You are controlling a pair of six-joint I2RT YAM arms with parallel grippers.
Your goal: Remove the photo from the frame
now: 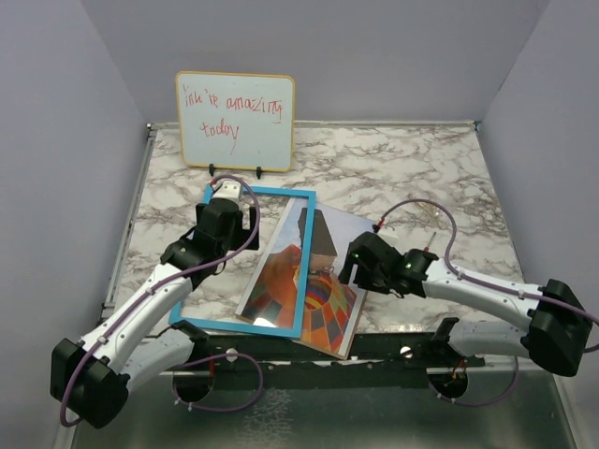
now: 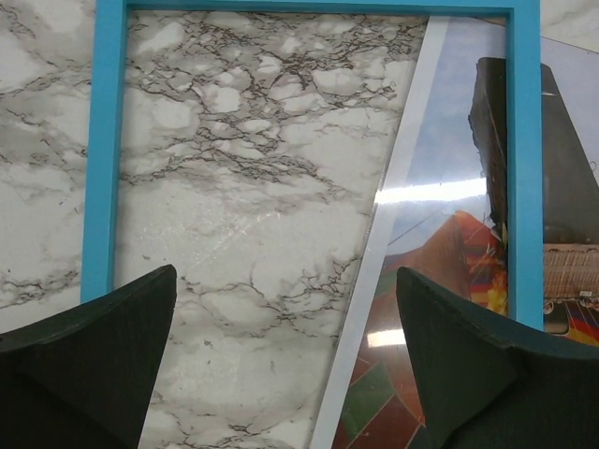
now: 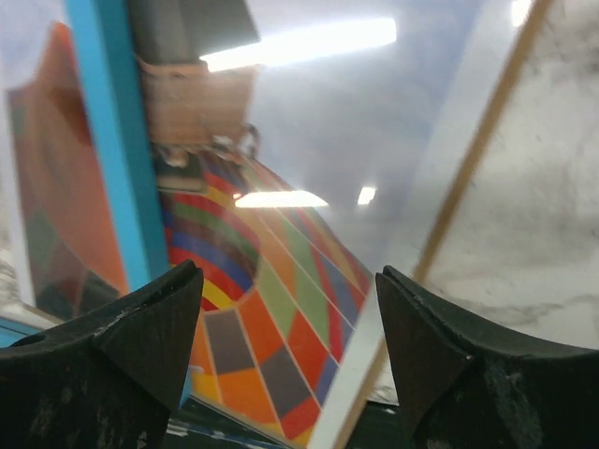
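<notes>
The blue frame lies as an empty border, its right bar crossing the photo, a glossy hot-air-balloon picture with a pale margin. Part of the photo shows inside the frame and part sticks out to the right. My left gripper stands open above the frame's inside; in the left wrist view bare marble and the photo's left edge show between its fingers. Over the photo's right side hangs my right gripper, also open. In the right wrist view the frame's right bar runs left of the photo's balloon.
A whiteboard with red writing stands at the back left. Small items lie on the marble at the right. Free marble spreads across the back right.
</notes>
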